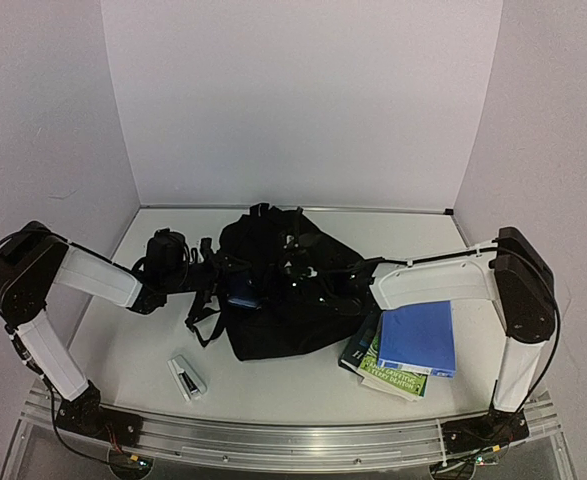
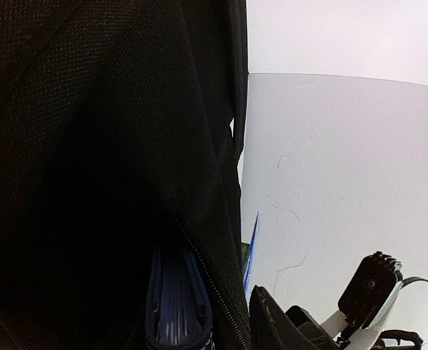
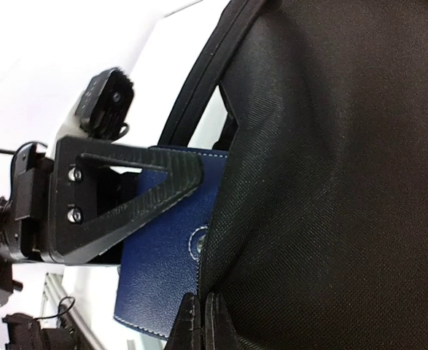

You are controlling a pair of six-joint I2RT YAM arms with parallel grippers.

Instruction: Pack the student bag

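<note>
A black bag (image 1: 298,325) lies mid-table with its opening toward the left arm. My left gripper (image 1: 219,278) is at that opening, open around a navy case (image 1: 241,292) with pale stitching. In the right wrist view, a left finger lies flat across the case (image 3: 162,255), and the bag's edge covers the case's right part. The left wrist view shows the case (image 2: 179,306) end-on beside a zipper, against the dark interior. My right gripper is shut on the bag's fabric edge; from above, its fingertips blend into the black cloth.
At front right, a blue book (image 1: 417,338) lies over a green book (image 1: 398,378) and a dark book (image 1: 359,345), close to the bag. A white stapler (image 1: 187,378) is at front left. Bare table surrounds the stapler.
</note>
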